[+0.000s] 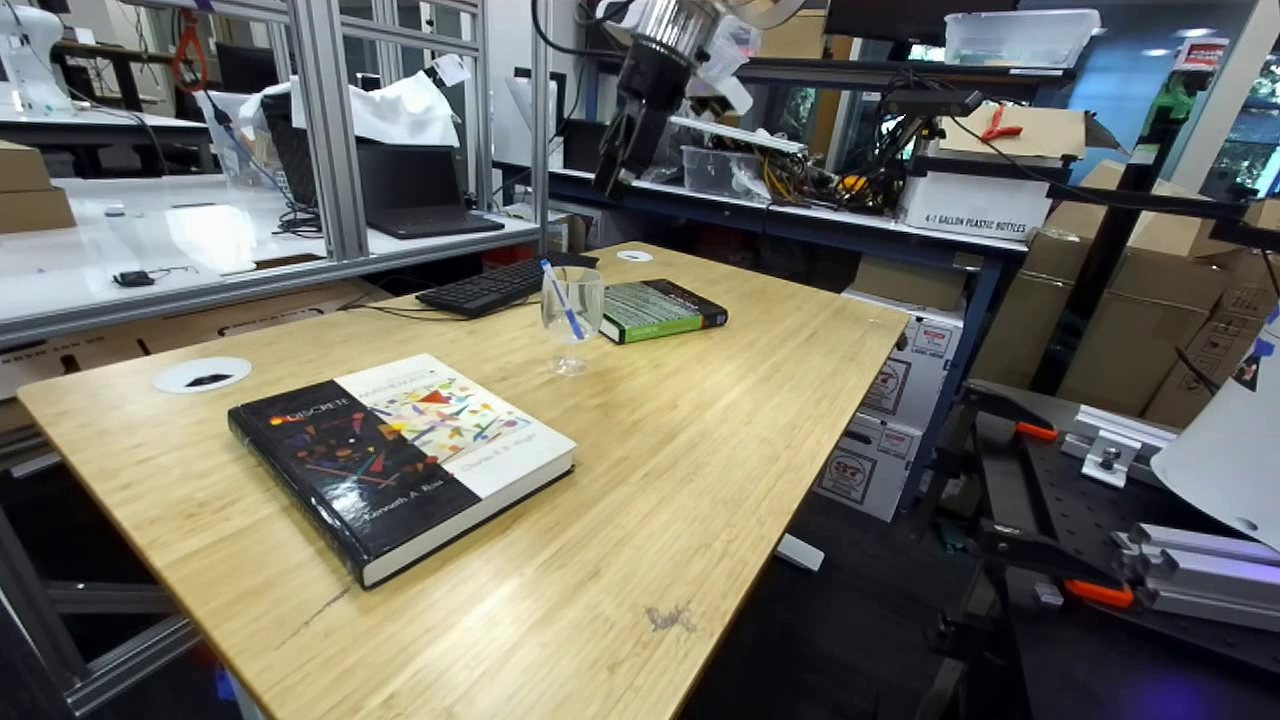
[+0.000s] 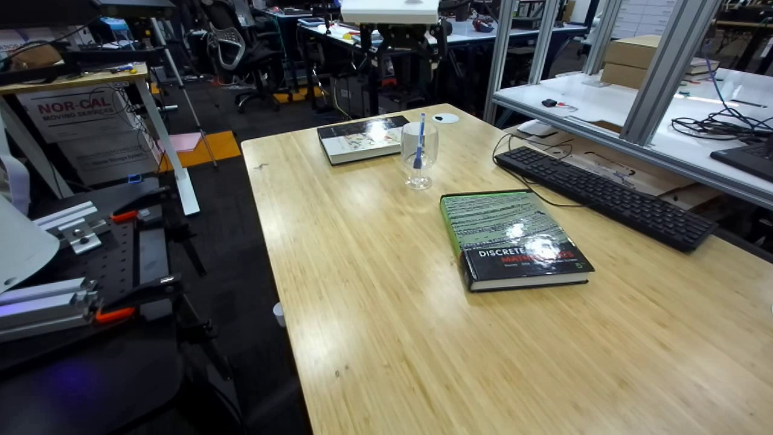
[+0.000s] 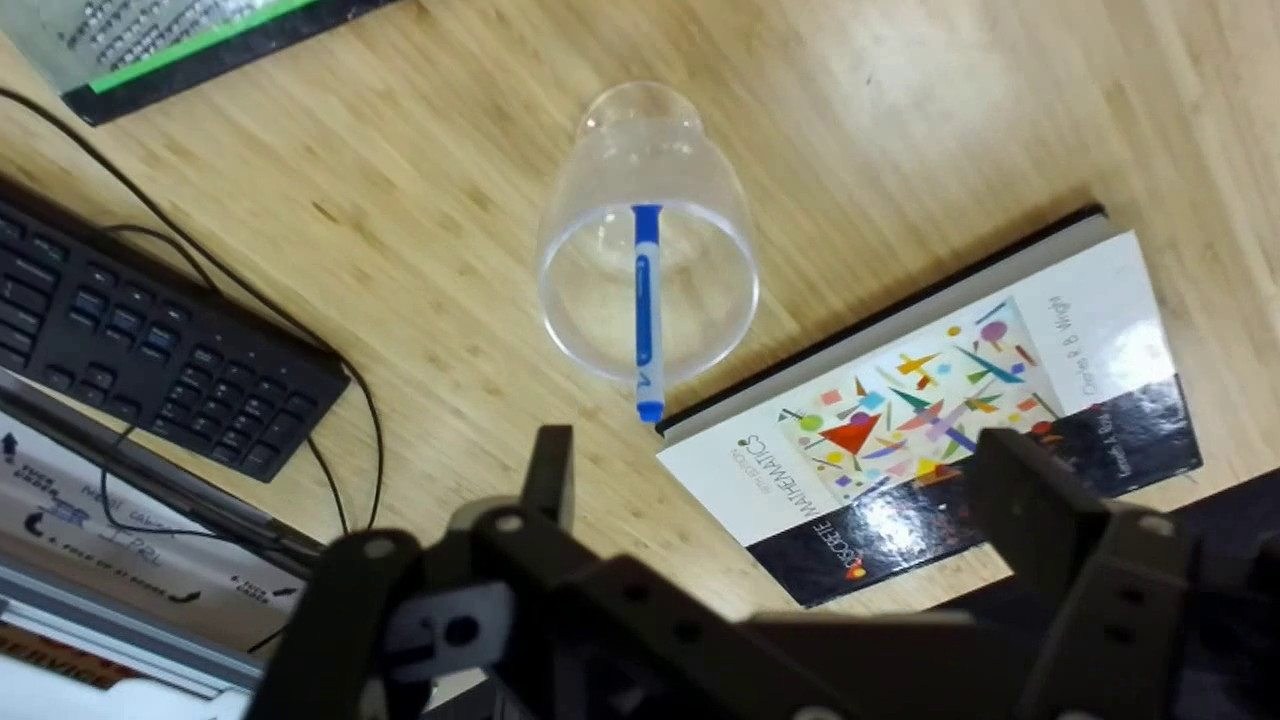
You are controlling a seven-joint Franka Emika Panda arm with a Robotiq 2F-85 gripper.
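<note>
A blue and white marker [image 3: 648, 314] leans inside a clear stemmed glass [image 3: 554, 288], its lower end in the bowl and its other end past the rim. The glass [image 2: 418, 182] stands upright on the wooden table [image 2: 362, 290] between two books. High above the tabletop, my gripper [image 1: 615, 186] is tilted and clear of everything. In the wrist view its two dark fingers [image 3: 549, 474] are wide apart at the bottom, so the gripper is open with nothing held. The gripper is in sight at the top of exterior view 2.
A black and white mathematics book [image 1: 402, 462] lies flat on one side of the glass, a green and black book [image 2: 514, 239] on the other. A black keyboard [image 2: 609, 192] with a loose cable lies along the table's side next to a metal frame. Much of the tabletop's opposite side is bare.
</note>
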